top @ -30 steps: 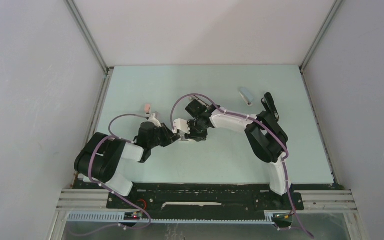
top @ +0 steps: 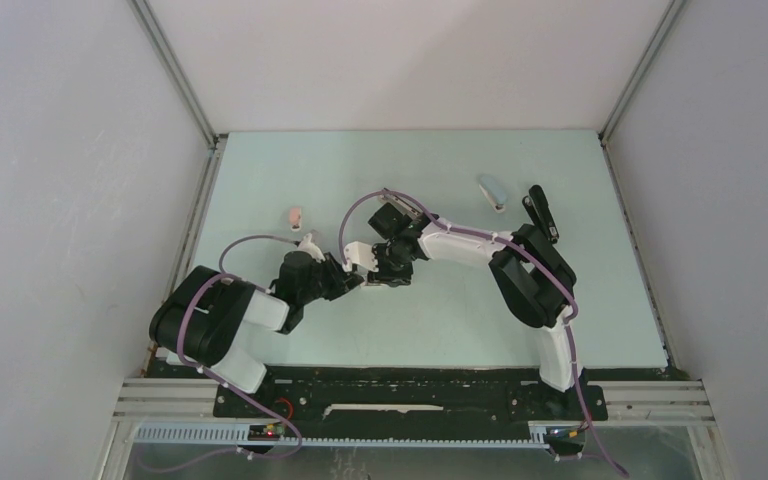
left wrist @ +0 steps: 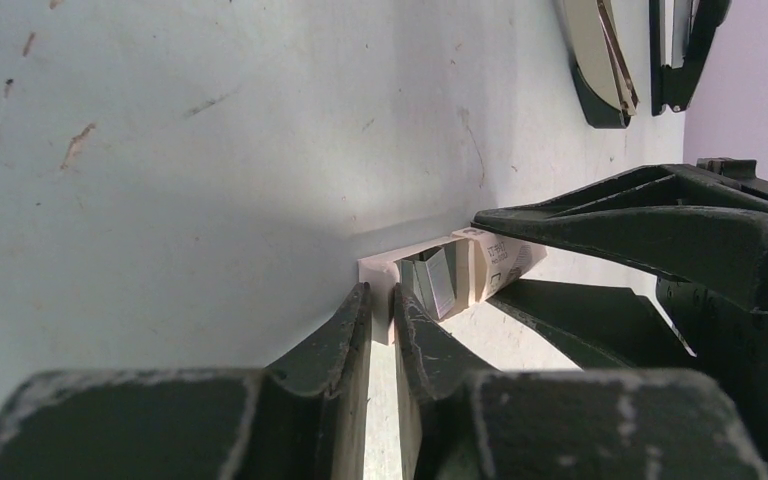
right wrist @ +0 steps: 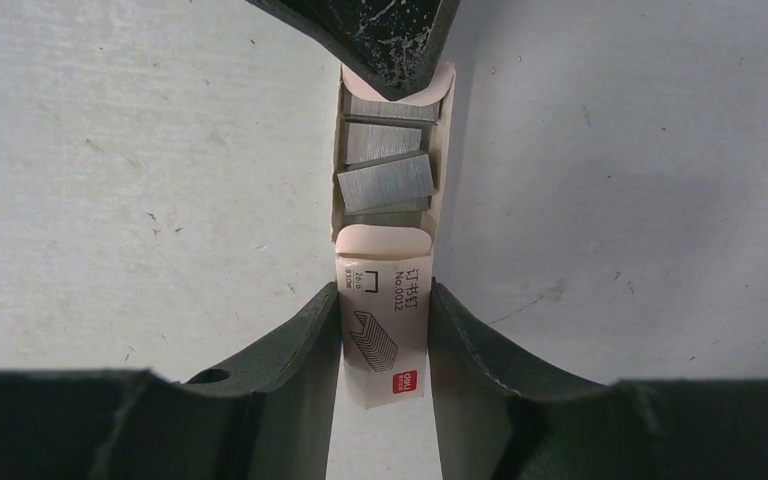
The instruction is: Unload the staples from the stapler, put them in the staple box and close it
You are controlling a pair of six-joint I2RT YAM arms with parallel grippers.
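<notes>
A small pale-pink staple box lies between my two grippers, its inner tray [right wrist: 443,150] partly out of the printed sleeve [right wrist: 380,320]. Silvery staple strips [right wrist: 386,183] show in the exposed part, one lying askew. My right gripper is shut on the sleeve, with a finger on either side. At the tray's far end my left gripper is shut on the end wall; its dark fingertip hides part of that end in the right wrist view. From above, the arms mostly cover the box.
A light-blue stapler [top: 492,190] and a black stapler [top: 540,212] lie at the back right. Another stapler [top: 400,203] sits just behind the right gripper. A small pink object [top: 295,217] rests at the back left. The table's front middle is clear.
Both grippers have shifted slightly toward the table's front edge, the left also a little to the right. The staplers and the small pink object have stayed put.
</notes>
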